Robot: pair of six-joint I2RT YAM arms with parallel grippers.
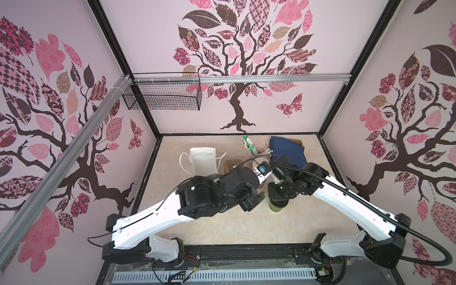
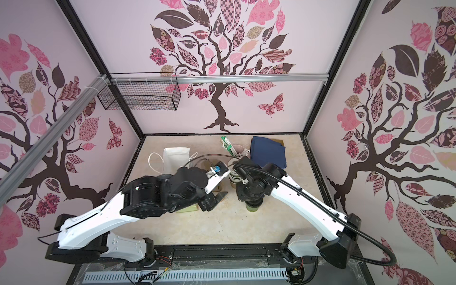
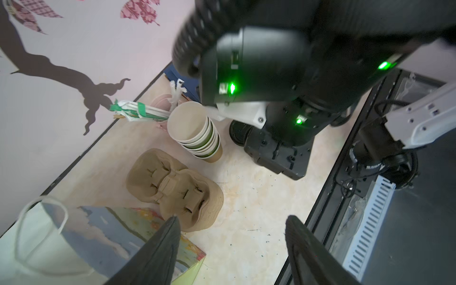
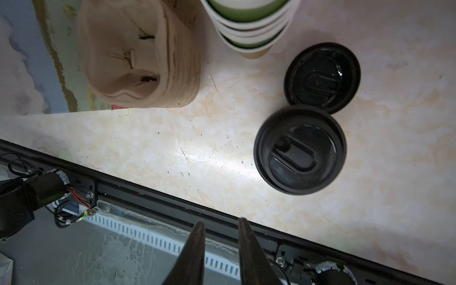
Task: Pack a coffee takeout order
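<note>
My left gripper hangs open and empty over the bag and pulp cup carriers. A stack of paper cups stands right of the carriers. My right gripper is over the front of the table, its fingers apart with nothing between them, near a green cup with black lid and another black lid. In the top views both wrists hide much of the middle.
A pink container with wrapped straws and blue folded material stand at the back. A wire basket hangs at upper left. The table's front strip is clear.
</note>
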